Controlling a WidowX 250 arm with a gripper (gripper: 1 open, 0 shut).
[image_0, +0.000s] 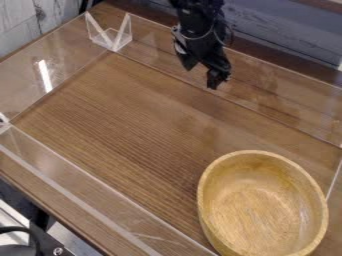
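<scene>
My black gripper (201, 68) hangs at the back of the wooden tray, right of centre, with its fingers pointing down toward the bare floor of the tray. The fingers are small and dark in this view, and I see no object held between them.
A large yellow oval bowl (262, 204) fills the front right. A clear angular plastic piece (110, 32) stands at the back left. The middle of the wooden floor (134, 120) is clear, bordered by transparent walls and a blue-grey back edge.
</scene>
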